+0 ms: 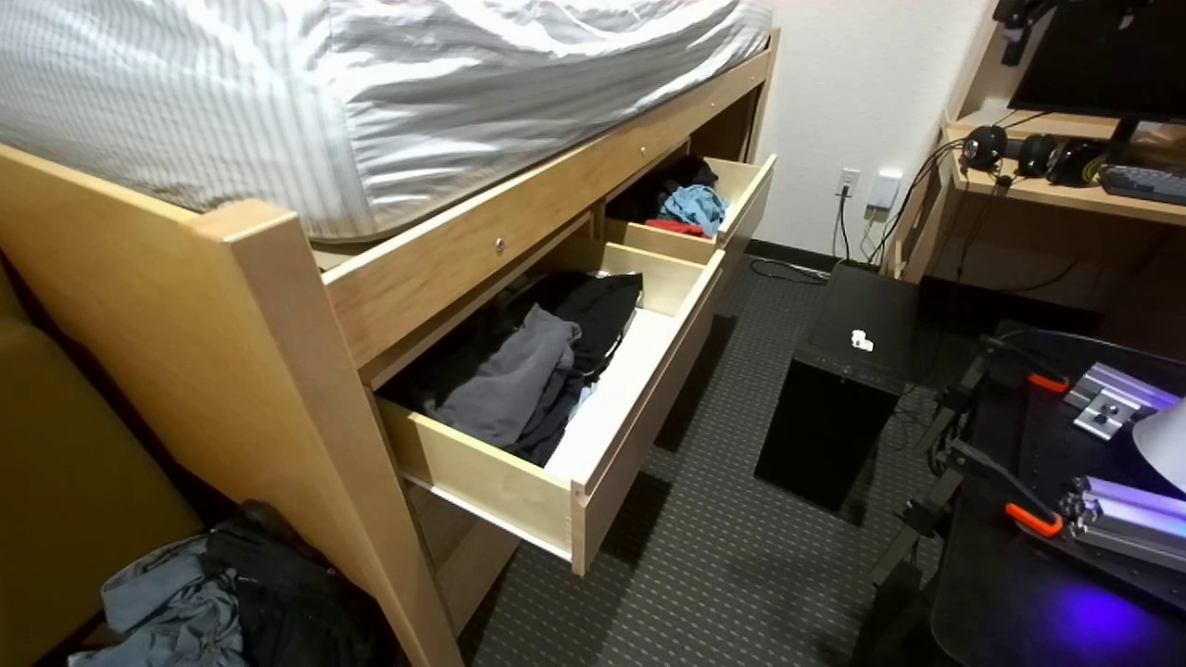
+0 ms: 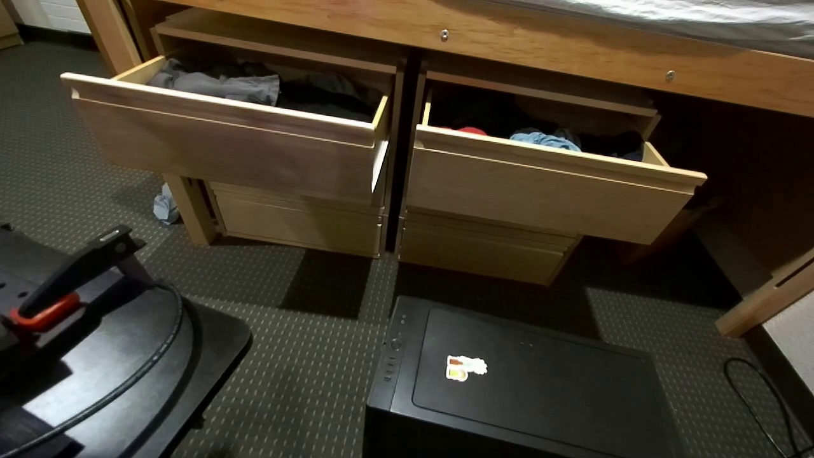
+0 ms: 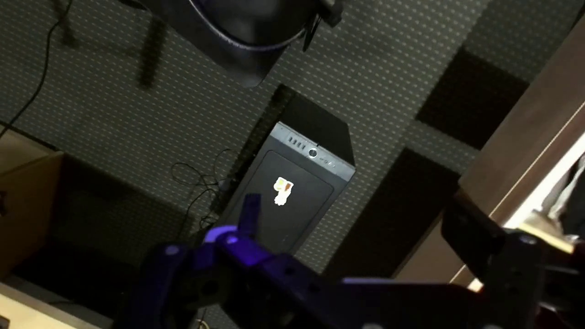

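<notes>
In the wrist view my gripper stands open, its two dark fingers wide apart and nothing visible between them. Below it on the carpet is a black computer tower (image 3: 307,164) with a white sticker on top. Part of a black arm or gripper (image 1: 1014,31) enters the top right corner of exterior view 1, near the monitor. Two wooden drawers under the bed are pulled out. The near drawer (image 1: 656,378) holds grey clothes (image 1: 506,378) and black clothes; the far drawer (image 1: 747,206) holds blue cloth (image 1: 696,207), red cloth and dark cloth.
A black table (image 1: 1001,600) with clamps and metal rails stands at right. A desk (image 1: 1067,198) with headphones and a keyboard is behind it. Clothes (image 1: 178,600) lie by the bed's left post. Carpet (image 1: 712,556) is open between drawers and tower.
</notes>
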